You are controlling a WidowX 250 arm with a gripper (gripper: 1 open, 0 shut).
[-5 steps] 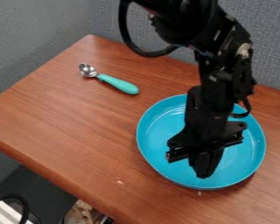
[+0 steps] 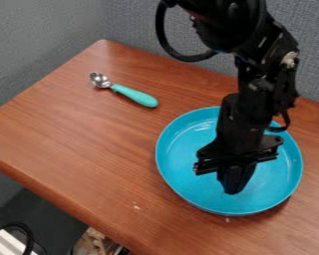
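Note:
My black gripper (image 2: 234, 183) hangs low over a round light-blue plate (image 2: 186, 189) on the right part of the wooden table. Its fingertips are down over the plate's front part. An ice cream scoop (image 2: 131, 94) with a teal handle and metal head lies at the back left, apart from the plate.
The wooden table (image 2: 69, 149) is clear to the left of the plate and below the scoop. Grey padded walls stand behind and left of it. Cables and other items lie below the table at the bottom left.
The gripper has shifted very slightly over the plate. The plate and scoop look unmoved.

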